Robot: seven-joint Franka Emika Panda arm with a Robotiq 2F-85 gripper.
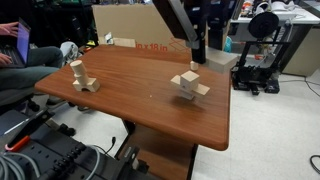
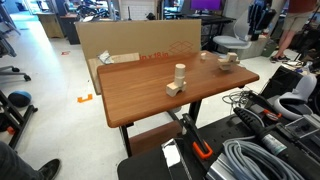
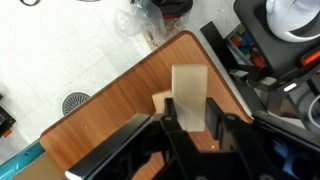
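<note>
My gripper (image 1: 205, 50) is shut on a pale wooden block (image 1: 220, 59), which hangs above the right part of the table. In the wrist view this held block (image 3: 189, 88) stands out beyond the dark fingers. Below it and slightly to the left, part of another wooden piece (image 3: 160, 100) shows; the held block hides the rest. Exterior view 1 has a small stack of wooden blocks (image 1: 188, 86) on the table's right side, with the held block higher up and apart from it. A second stack (image 1: 82, 77), with a cylinder on top, stands at the left.
A small loose block (image 1: 194, 65) lies behind the right stack. Cardboard (image 2: 135, 40) rises along the table's far edge. The tabletop between the two stacks is clear. Cables (image 2: 250, 158) lie beside the robot's base.
</note>
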